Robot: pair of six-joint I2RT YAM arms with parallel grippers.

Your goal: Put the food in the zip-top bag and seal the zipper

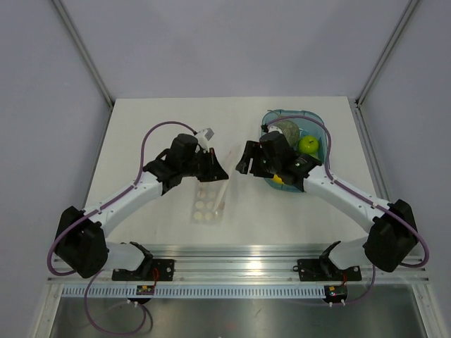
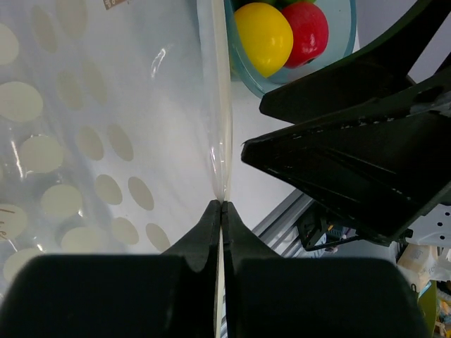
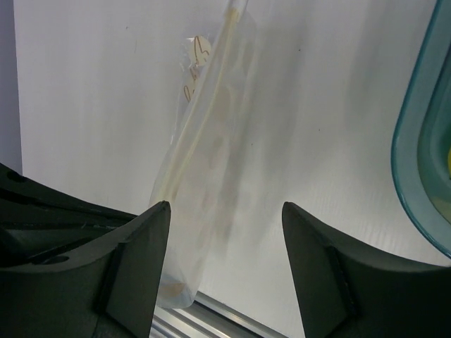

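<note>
The clear, dotted zip top bag [image 1: 208,204] lies sloped in mid-table, its zipper edge in my left gripper, which is shut on it. My right gripper [image 1: 246,158] stands part open just right of the bag; in its wrist view the bag [image 3: 201,148] is beyond the fingertips, with nothing clearly held. A teal bin [image 1: 292,116] holds food: a green apple [image 1: 308,144], a yellow item [image 2: 263,38] and a red one [image 2: 306,30], partly hidden by the right arm in the top view.
The bin takes up the table's right side. The table [image 1: 141,141] is clear at the back and left. A metal rail [image 1: 232,271] runs along the front edge.
</note>
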